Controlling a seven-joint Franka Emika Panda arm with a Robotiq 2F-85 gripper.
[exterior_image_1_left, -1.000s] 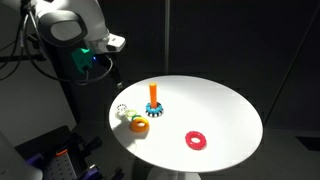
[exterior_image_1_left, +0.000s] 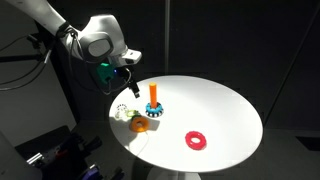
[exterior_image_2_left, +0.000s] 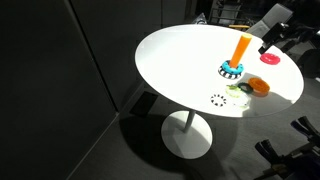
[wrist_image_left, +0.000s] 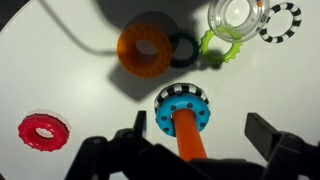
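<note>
An orange post (exterior_image_1_left: 153, 94) stands upright on the round white table (exterior_image_1_left: 215, 110), with a blue ring (exterior_image_1_left: 154, 109) around its foot. In the wrist view a black-and-white ring (wrist_image_left: 163, 92) lies under that blue dotted one. My gripper is open above the post, its dark fingers far apart on either side and nothing held between them. An orange ring (wrist_image_left: 144, 50) lies flat near the post. Apart from the others is a red ring (wrist_image_left: 43, 130). Beside the orange ring are a dark teal ring (wrist_image_left: 184, 48) and a green ring (wrist_image_left: 220, 45).
A clear ring lies by the green ring, and a loose black-and-white ring (wrist_image_left: 280, 22) is close to it. Much of the white tabletop (exterior_image_2_left: 190, 50) is bare, away from the rings.
The arm has swung right and come lower, from the table's left side towards the orange post. The rings and the post have stayed in place.
</note>
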